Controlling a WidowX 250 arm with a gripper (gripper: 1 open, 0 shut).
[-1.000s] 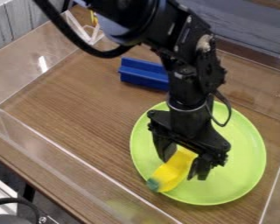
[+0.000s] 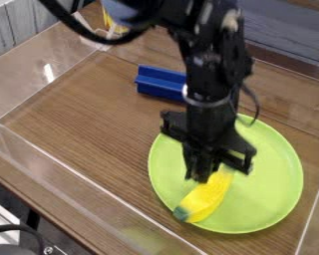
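Note:
A yellow toy point(image 2: 203, 199) banana with a greenish tip lies on a round green plate point(image 2: 269, 194) at the lower right. My black gripper point(image 2: 206, 161) is over the upper part of the plate, above the toy's upper end, and looks shut. It is motion-blurred, and I see nothing held between its fingers.
A blue block-like object point(image 2: 159, 82) sits behind the arm on the wooden table point(image 2: 83, 125). Clear walls edge the table at left and front. The table's left half is bare.
The gripper has risen and moved back from the toy, uncovering more of it. The yellow toy now lies on the plate below the fingers.

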